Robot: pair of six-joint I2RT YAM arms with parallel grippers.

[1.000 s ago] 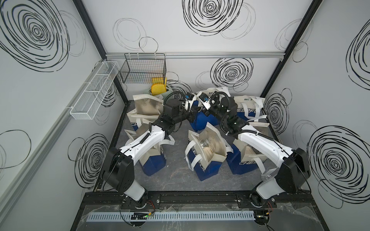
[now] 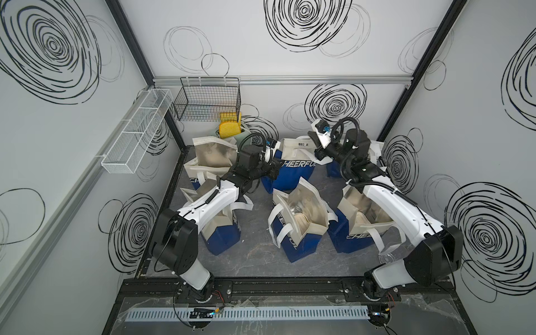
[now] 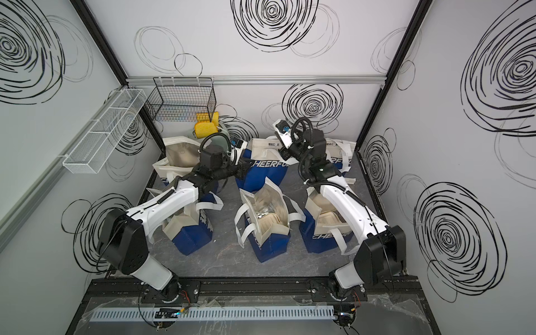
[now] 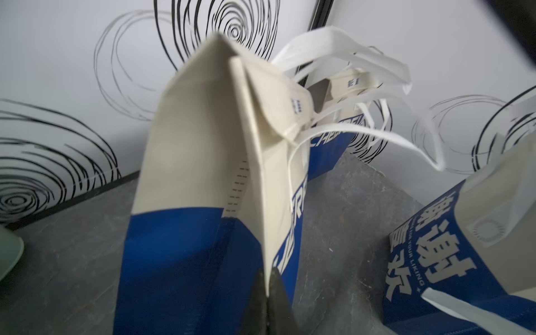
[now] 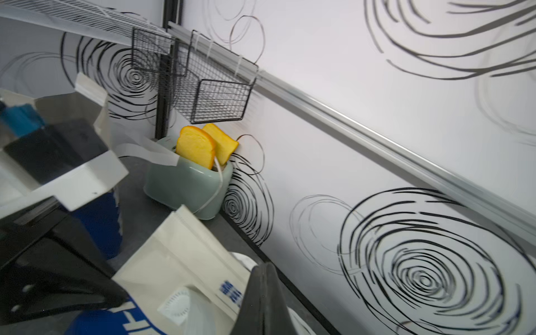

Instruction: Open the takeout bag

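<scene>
A blue-and-cream takeout bag (image 2: 293, 173) stands at the back centre; in the left wrist view its folded cream top is pinched inward at the side, with white handles hanging loose. My left gripper is shut at this bag's side edge; whether it pinches paper is unclear. My right gripper is shut above the bag's top, with nothing visible between its fingers. Other bags with open tops, such as the front-centre one (image 2: 296, 223), stand around it.
A toaster (image 5: 187, 189) with yellow bread stands at the back left, below a black wire basket (image 2: 206, 100). A white rack (image 2: 134, 134) hangs on the left wall. Bags crowd the table (image 2: 256, 251), with little free room.
My right gripper has risen and moved right, away from the left one. The back-centre bag shows more of its front. My left arm is nearly still.
</scene>
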